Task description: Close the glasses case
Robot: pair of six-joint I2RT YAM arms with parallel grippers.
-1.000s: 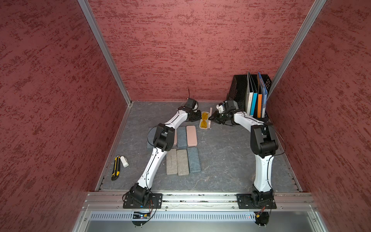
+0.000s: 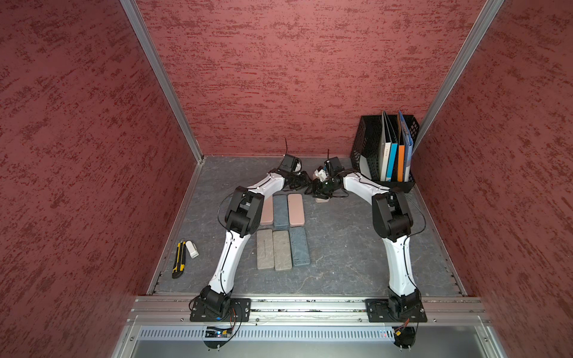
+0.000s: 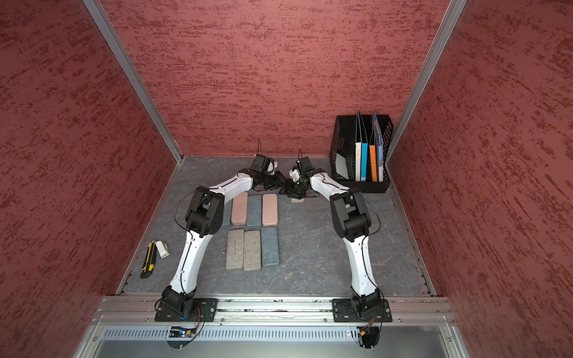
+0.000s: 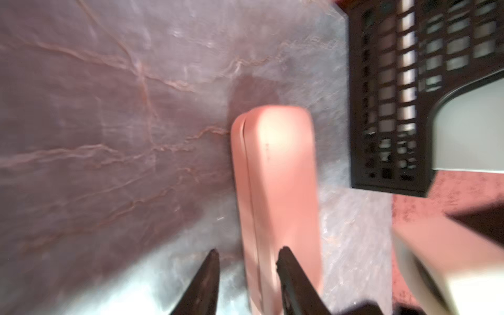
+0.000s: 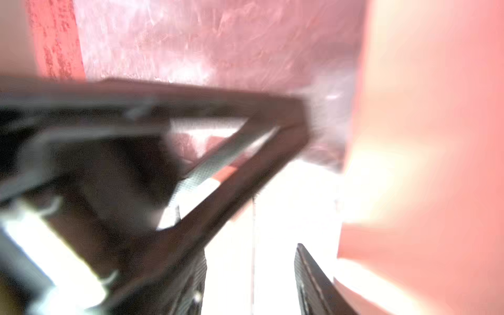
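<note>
The pink glasses case (image 4: pixel 281 173) lies on the table in the left wrist view, its lid folded down with a thin seam along the side. In the overhead views it is mostly hidden under my right gripper (image 2: pixel 311 188). My left gripper is part open, its fingertips at the case's near end, one overlapping it in view. My right gripper stands part open, with pink surface filling the right of its blurred view and black gripper structure across the left.
Pink, blue and grey cases (image 2: pixel 280 247) lie in rows in front of the grippers. A black crate (image 2: pixel 367 143) with binders stands at back right. A cutter (image 2: pixel 179 257) and white item (image 2: pixel 191 249) lie at left. The right front table is clear.
The case's lid has swung from upright, with yellow interior showing, to folded down. My right gripper has moved left over the case; my left gripper has moved slightly left.
</note>
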